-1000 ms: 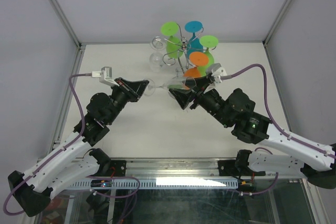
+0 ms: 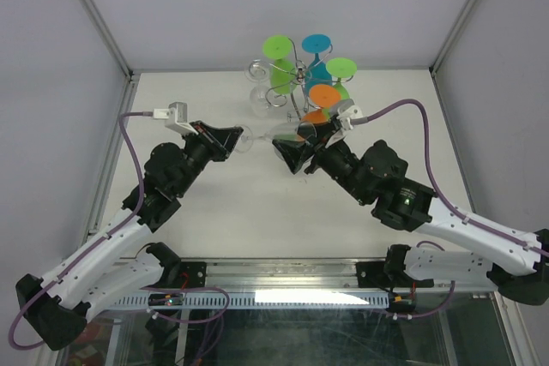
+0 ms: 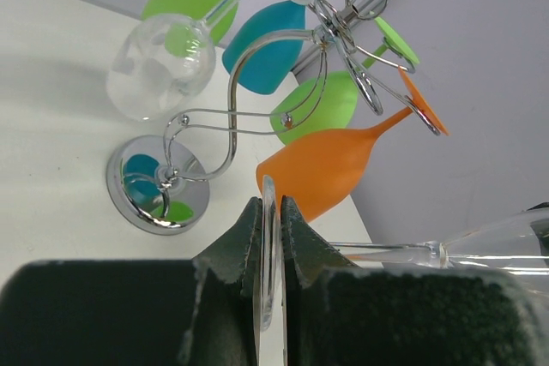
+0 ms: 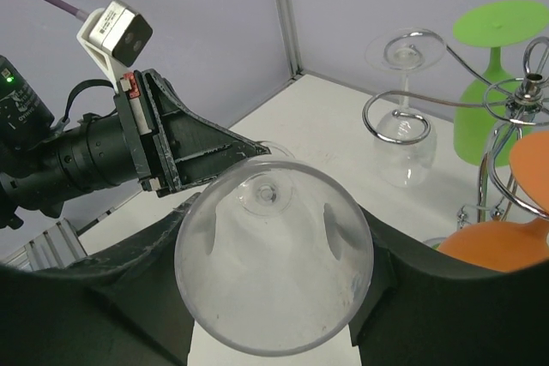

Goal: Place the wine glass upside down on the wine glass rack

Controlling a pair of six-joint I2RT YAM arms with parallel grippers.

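Observation:
A clear wine glass lies sideways in the air between my two arms, in front of the metal rack (image 2: 300, 79). My left gripper (image 2: 237, 135) is shut on the edge of its base (image 3: 269, 255), seen edge-on between the fingers in the left wrist view. Around the bowl (image 4: 274, 272) my right gripper is shut, a finger at each side, the open mouth facing its camera. The stem (image 3: 395, 253) runs level from base to bowl. On the rack hang colored glasses, among them an orange one (image 3: 322, 165), and one clear glass (image 4: 405, 117), all upside down.
The rack's round chrome foot (image 3: 159, 184) stands on the white table (image 2: 257, 220) near its middle. A blue glass (image 2: 317, 57) and green ones (image 2: 279, 66) fill other loops. The table front is clear.
Both arms have shifted only very slightly, with the glass staying between them. The clear glass at the rack's left side looks slightly shifted.

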